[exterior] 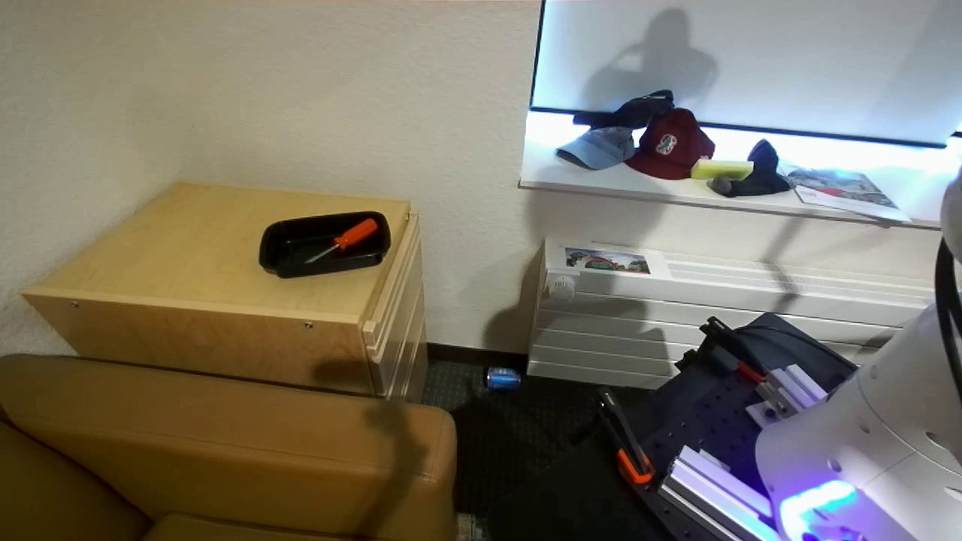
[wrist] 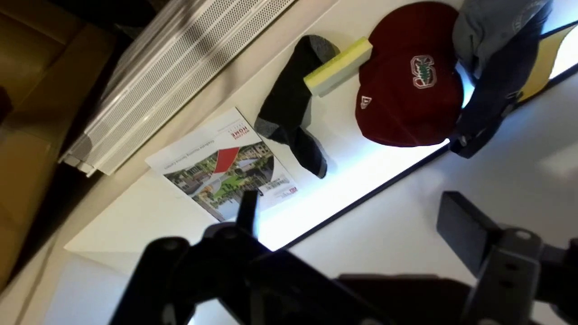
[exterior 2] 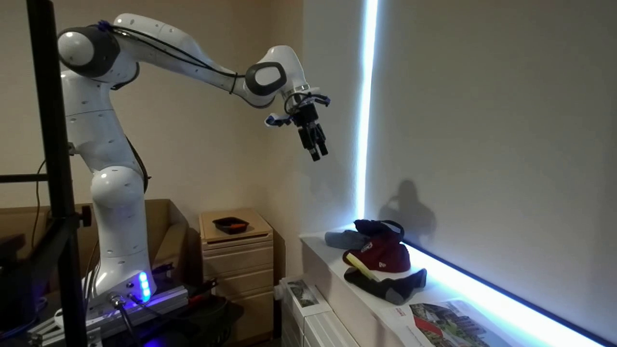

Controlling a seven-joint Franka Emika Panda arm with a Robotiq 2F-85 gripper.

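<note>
My gripper (exterior 2: 320,156) hangs high in the air, above and away from the window sill, its fingers pointing down. In the wrist view the gripper is open, a wide gap between its fingers and nothing held. Below it on the sill (wrist: 319,203) lie a maroon cap (wrist: 403,103), a yellow sponge-like block (wrist: 338,65) leaning by a black sock (wrist: 287,92), a printed brochure (wrist: 238,168), a grey-blue cap (wrist: 485,30) and a dark cap (wrist: 490,103). On the wooden cabinet (exterior: 207,234), a black tray (exterior: 288,234) holds an orange-handled screwdriver (exterior: 361,231).
A white radiator (exterior: 595,315) runs under the sill, with a picture card (exterior: 609,261) on top. A blue can (exterior: 502,378) lies on the floor near the cabinet. The brown sofa (exterior: 225,433) fills the near left. Most of the cabinet top is bare.
</note>
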